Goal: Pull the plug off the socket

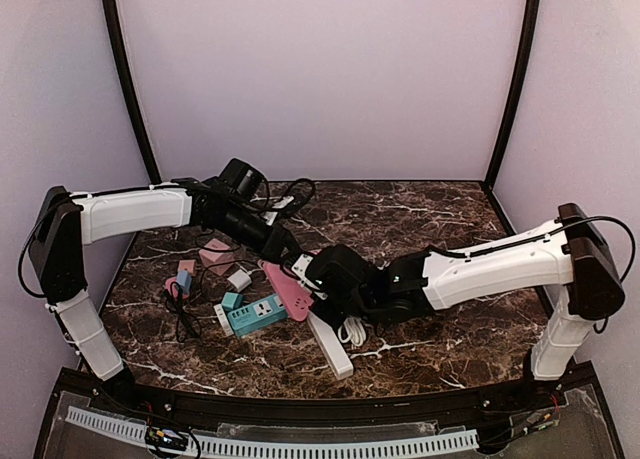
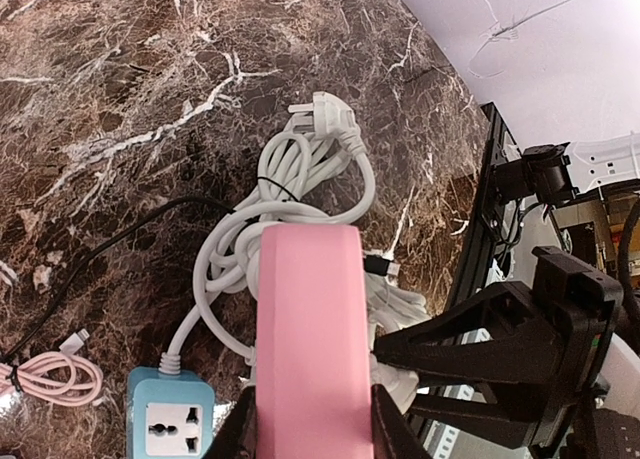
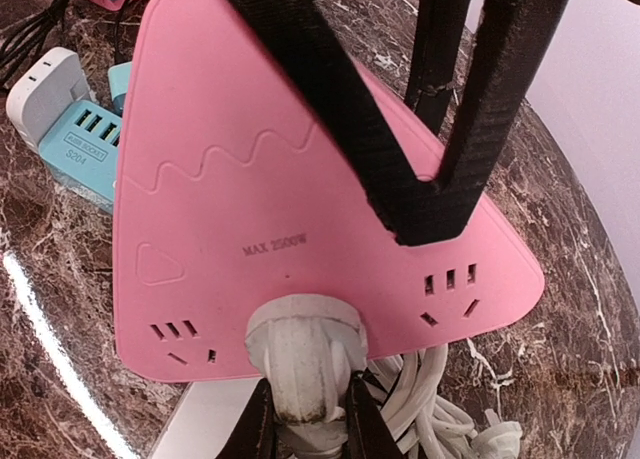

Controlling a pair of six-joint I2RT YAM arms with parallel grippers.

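Note:
The pink triangular socket point(image 1: 285, 287) is held up above the table by my left gripper, shut on it; the left wrist view shows the pink socket point(image 2: 312, 324) edge-on. Seen from the right wrist, the broad face of the socket point(image 3: 210, 214) carries a white plug point(image 3: 308, 354) near its lower edge, and my right gripper is shut on that plug's body. The plug's head still meets the socket face, its pins hidden. Black left fingers point(image 3: 425, 209) cross the socket's upper part. From above, the right arm covers the plug.
A blue power strip point(image 1: 257, 316) lies just left of the socket. Below it rests a long white strip point(image 1: 330, 347) with a coiled white cable point(image 2: 290, 179). Several small blocks and a black cable point(image 1: 182, 314) lie at left. The table's right side is clear.

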